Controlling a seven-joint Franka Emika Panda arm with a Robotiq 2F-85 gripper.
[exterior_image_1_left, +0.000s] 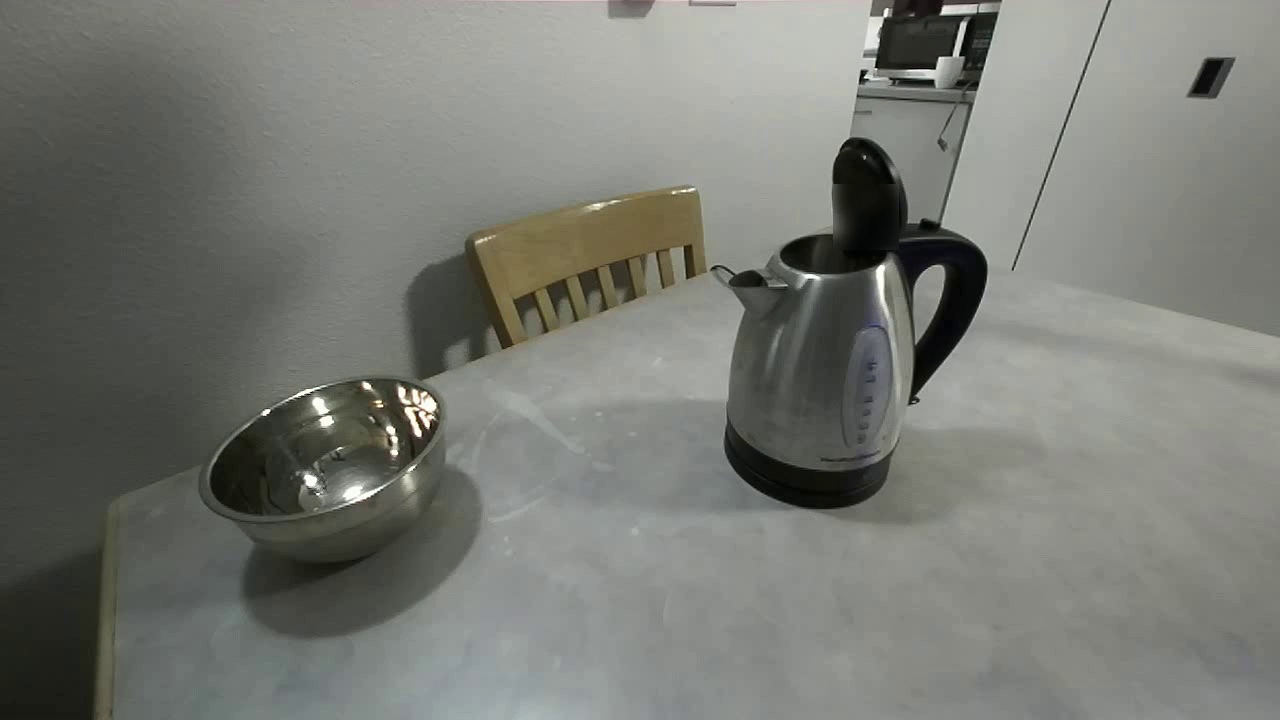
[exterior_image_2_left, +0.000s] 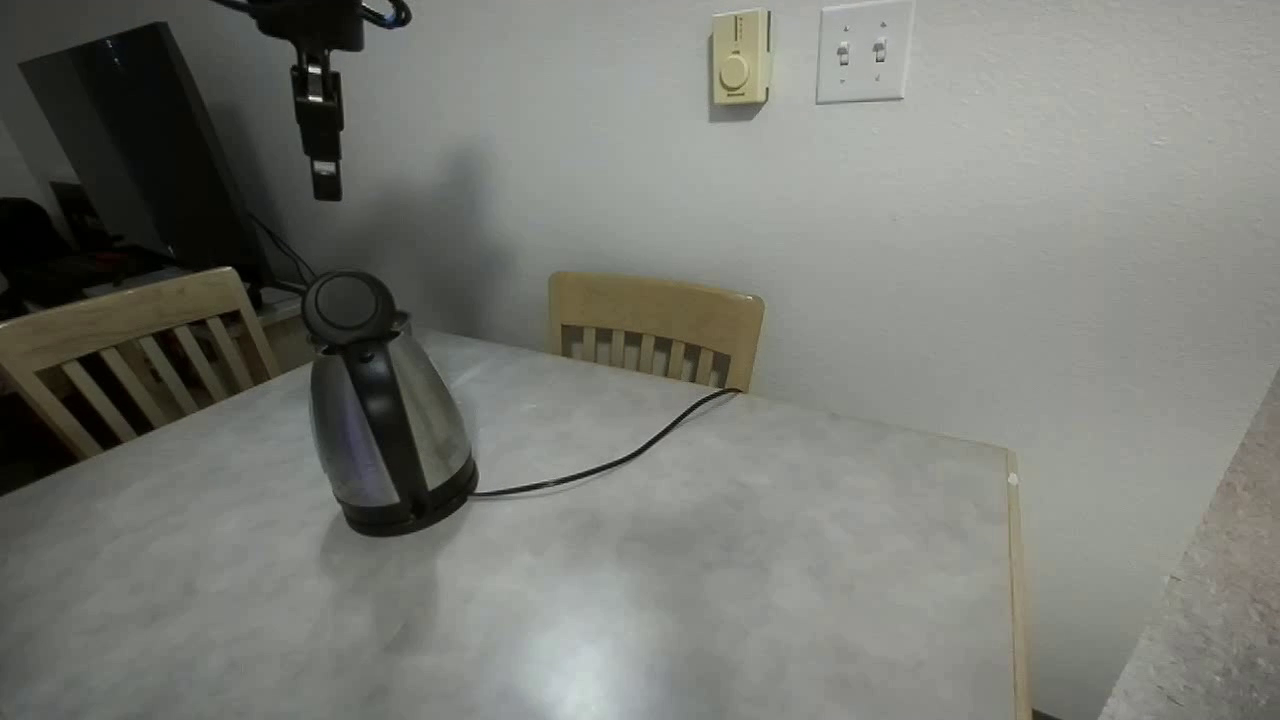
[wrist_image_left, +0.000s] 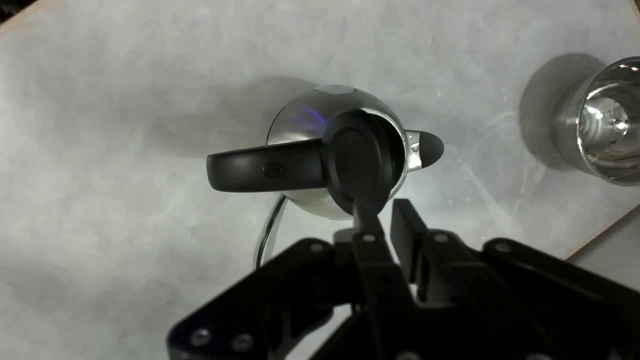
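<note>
A brushed-steel kettle stands upright on the grey table, its black lid raised and its mouth uncovered. In exterior view 1 the spout points left and the black handle faces right. High above the kettle in exterior view 2 hangs my gripper, clear of the lid. From the wrist view, my gripper is partly open, with a narrow gap and nothing visible between its fingers. The lid lies just beyond the fingertips in that view. A shiny steel bowl sits at the table's left end.
A black cord runs from the kettle's base to the table edge. Wooden chairs stand against the table's far side. Bare tabletop lies in front of the kettle and between it and the bowl.
</note>
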